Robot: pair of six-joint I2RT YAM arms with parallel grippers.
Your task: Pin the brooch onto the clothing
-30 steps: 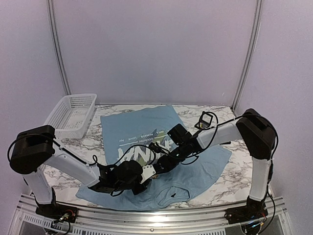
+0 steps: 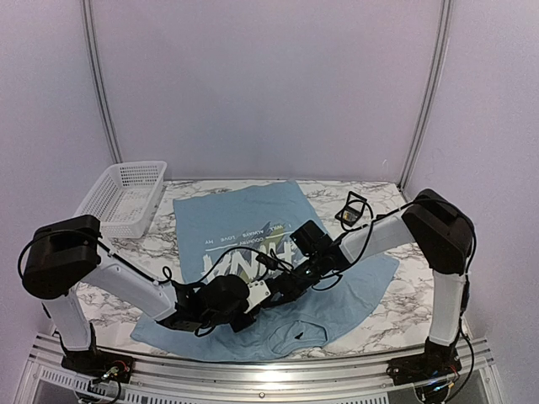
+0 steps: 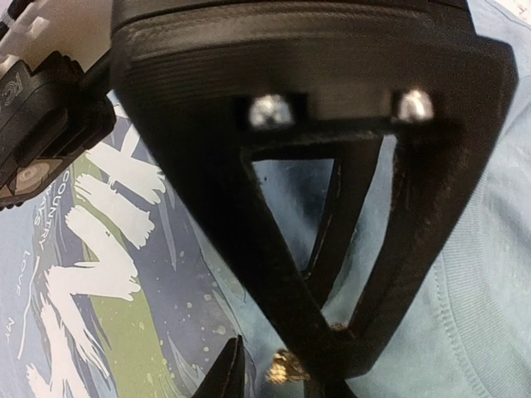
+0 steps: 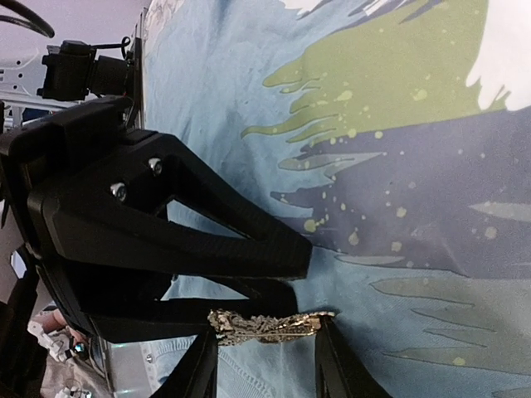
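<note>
A light blue printed T-shirt (image 2: 236, 215) lies spread on the table. A small gold brooch (image 4: 270, 327) sits low in the right wrist view, at the fingertips of my right gripper, which is open; whether the brooch is attached to the cloth I cannot tell. In the left wrist view the brooch (image 3: 286, 365) is partly hidden behind a black gripper frame. My left gripper (image 2: 257, 307) meets my right gripper (image 2: 282, 290) over the lower middle of the shirt; how far the left fingers are apart is hard to see.
A white plastic basket (image 2: 122, 198) stands at the back left. A small dark-framed object (image 2: 352, 210) lies at the back right. Bare marble table (image 2: 143, 252) shows around the shirt; metal rails run along the front edge.
Over the last second my right gripper has shifted slightly toward the front of the table and my left gripper slightly toward the back, the two staying close together over the shirt.
</note>
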